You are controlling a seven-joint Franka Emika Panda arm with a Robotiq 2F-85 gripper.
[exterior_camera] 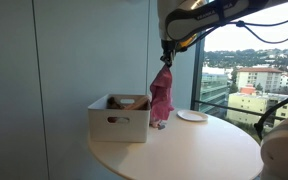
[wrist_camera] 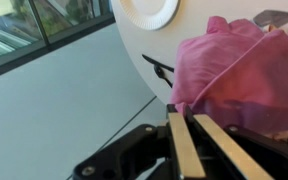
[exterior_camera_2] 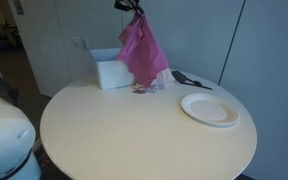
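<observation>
A pink cloth (exterior_camera: 161,96) hangs in folds from my gripper (exterior_camera: 167,60), which is shut on its upper end. It is beside the right wall of the white box (exterior_camera: 108,131), above the table. The second exterior view has the cloth (exterior_camera_2: 142,52) in front of part of the box (exterior_camera_2: 111,73), its lower end close to the tabletop. In the wrist view, the cloth (wrist_camera: 234,75) spreads beyond the tips of my gripper. The pinched part is mostly hidden by the fingers.
Several items, one of them brown (exterior_camera: 136,103), lie in the box. A white plate (exterior_camera_2: 210,109) rests on the round table (exterior_camera_2: 134,140), with dark utensils (exterior_camera_2: 190,80) behind it. Something pale and crumpled (exterior_camera_2: 164,77) lies by the cloth. The table's front is clear.
</observation>
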